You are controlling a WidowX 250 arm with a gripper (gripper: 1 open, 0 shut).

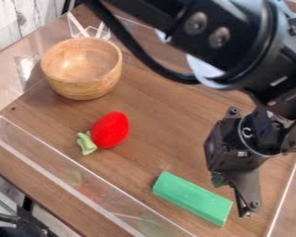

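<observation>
My gripper (233,190) hangs low on the right side of the table, pointing down, just above and beside the right end of a green bar (191,197). Its fingers are partly hidden behind its dark body, and I cannot see whether anything is between them. The green bar lies flat near the front of the table. A red vegetable with a green top (110,130) lies to the left, and a wooden bowl (82,83) stands at the back left.
Clear plastic edging runs along the left and front edges of the wooden table (151,102). The middle of the table, between the bowl, the red vegetable and my arm, is clear.
</observation>
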